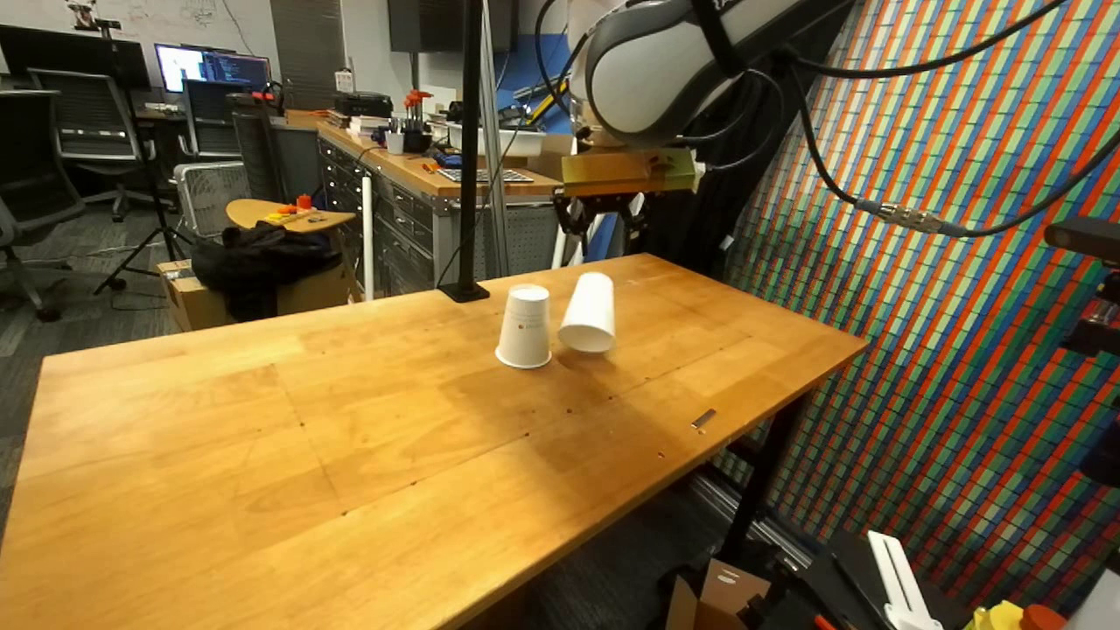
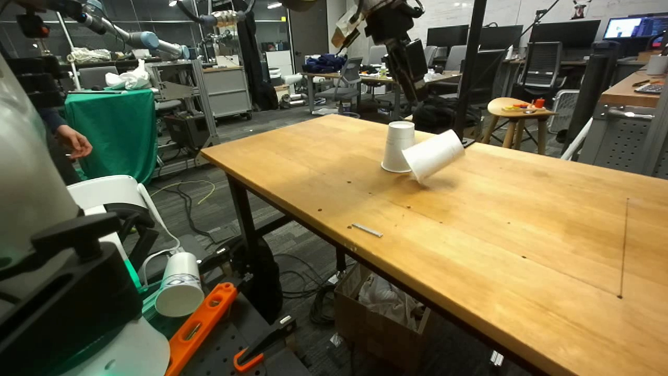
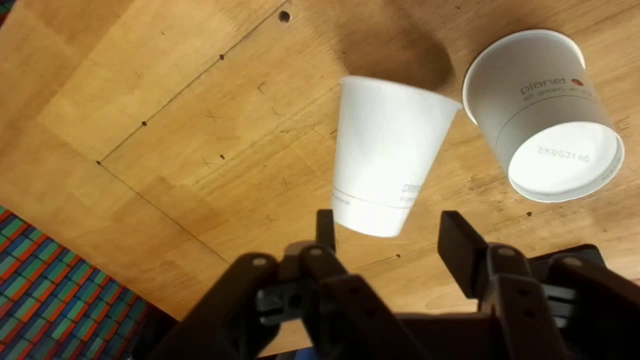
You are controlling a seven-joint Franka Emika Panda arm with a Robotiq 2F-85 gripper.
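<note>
One white paper cup (image 1: 522, 327) stands upside down on the wooden table; the wrist view has this cup (image 3: 540, 114) at the right. Beside it a second white cup (image 1: 590, 313) is tilted and blurred, its mouth facing down toward the table's front. In exterior view 2 the tilted cup (image 2: 433, 155) partly overlaps the standing one (image 2: 398, 147). My gripper (image 1: 604, 226) hangs above and apart from both. In the wrist view its fingers are spread, with a gap between them, and the tilted cup (image 3: 390, 156) lies beyond the tips. Nothing is held.
A thin metal strip (image 1: 703, 419) lies near the table's (image 1: 262, 451) front edge. A black post (image 1: 469, 157) rises at the back edge. The wide left part of the tabletop is bare.
</note>
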